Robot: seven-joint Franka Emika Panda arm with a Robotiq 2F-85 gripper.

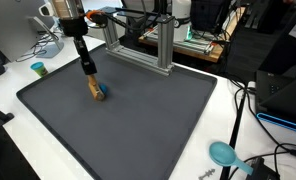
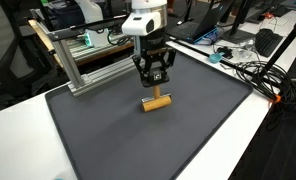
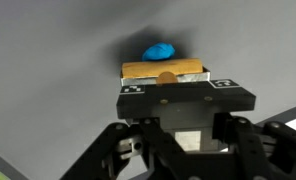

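A wooden brush-like tool with an orange-brown block (image 2: 156,103) and an upright handle (image 2: 156,90) is held at the handle by my gripper (image 2: 156,80). The block's underside is close to the dark mat; whether it touches cannot be told. In the wrist view the block (image 3: 162,70) lies across the front of the fingers, with the round handle end (image 3: 167,78) between them. Just beyond the block is a small blue object (image 3: 159,51). That blue object (image 1: 105,88) shows beside the block in exterior view 1; it is hidden in exterior view 2.
The dark mat (image 1: 138,115) is mostly bare around the tool. A metal frame (image 1: 166,40) stands at its back edge. A green-blue cup (image 1: 39,69) sits off the mat at left, and a teal round-headed object (image 1: 224,154) lies at front right.
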